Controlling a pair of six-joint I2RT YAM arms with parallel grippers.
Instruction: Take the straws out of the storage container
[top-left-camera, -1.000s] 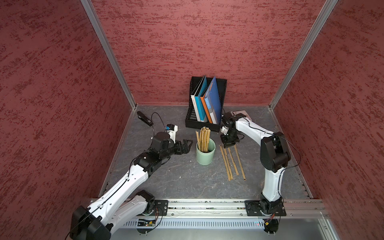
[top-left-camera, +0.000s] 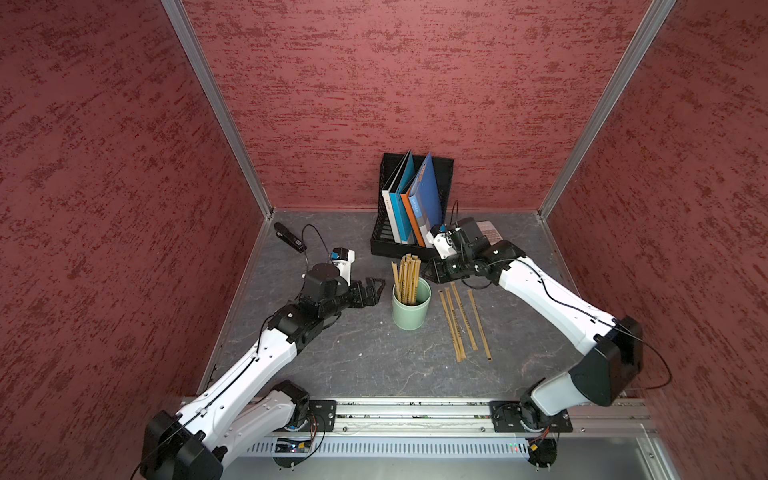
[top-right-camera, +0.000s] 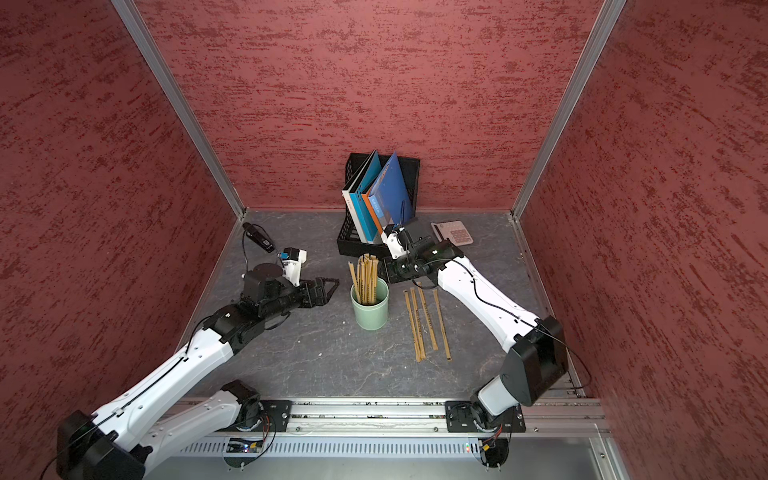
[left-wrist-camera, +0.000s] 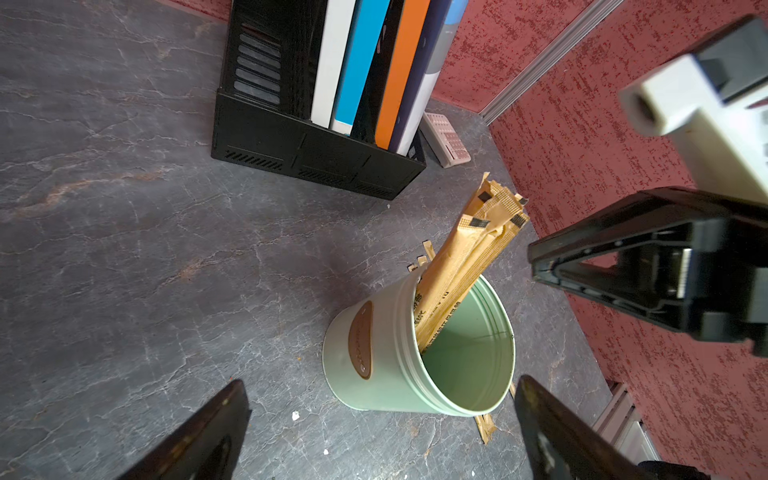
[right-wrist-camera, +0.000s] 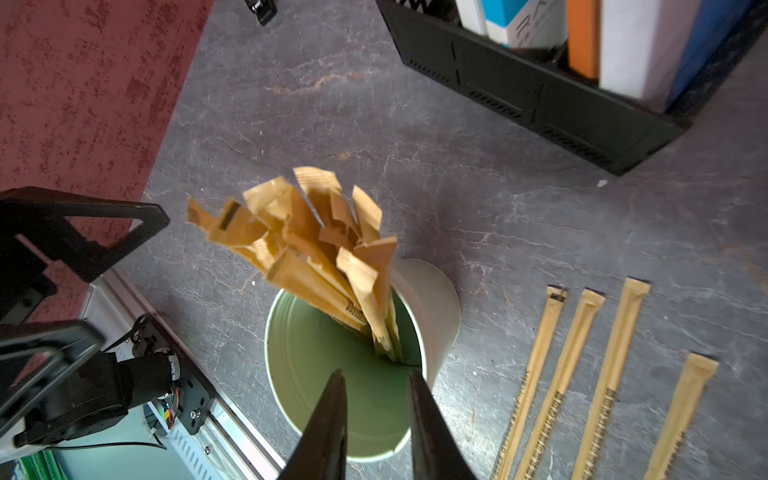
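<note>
A bundle of paper-wrapped straws (top-left-camera: 406, 276) stands in the mint-green container (top-left-camera: 408, 318) at the middle of the table, leaning against its rim. Several loose straws (top-right-camera: 441, 324) lie on the table to its right. My left gripper (top-left-camera: 373, 292) is open, just left of the container, with nothing between its fingers. My right gripper (top-left-camera: 433, 270) is open at the container's upper right, close to the straw tops; in the right wrist view the straws sit ahead of it, with none held.
A black file holder (top-left-camera: 396, 248) with binders stands behind the container. A calculator (top-right-camera: 453, 233) lies at the back right, a black device (top-left-camera: 288, 237) at the back left. The front left of the table is fairly clear.
My right gripper has risen and moved left toward the straw tops, and its arm has swung upward and outward. The left arm is unchanged.
</note>
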